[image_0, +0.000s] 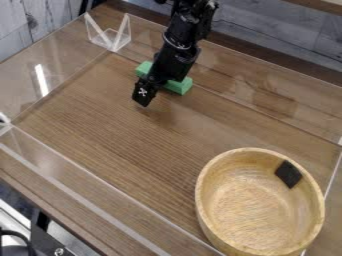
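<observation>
A black robot arm reaches down from the top centre to my gripper (156, 82), which stands open low over the wooden table. A green object (173, 82) lies at the gripper, partly hidden behind it; whether it sits between the fingers or just behind them I cannot tell.
A round tan container (254, 228) with a dark patch on its rim stands at the lower right. Clear plastic pieces are at the top left and left edge. The middle of the wooden table is clear.
</observation>
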